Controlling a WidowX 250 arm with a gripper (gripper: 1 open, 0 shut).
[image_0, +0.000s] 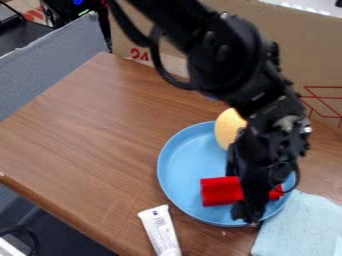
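A red cylinder (218, 190) lies on the light blue plate (187, 160), its right part hidden by the black gripper (262, 197). The gripper is down over the cylinder, its fingers apart around it; whether they touch it I cannot tell. A yellow oval object (229, 127) sits at the back of the plate, partly behind the arm.
A white tube (159, 230) lies front left of the plate, a pale cloth (301, 232) at the front right. A cardboard box (299, 50) stands behind. The left of the wooden table (83, 130) is clear, with its edge at the lower left.
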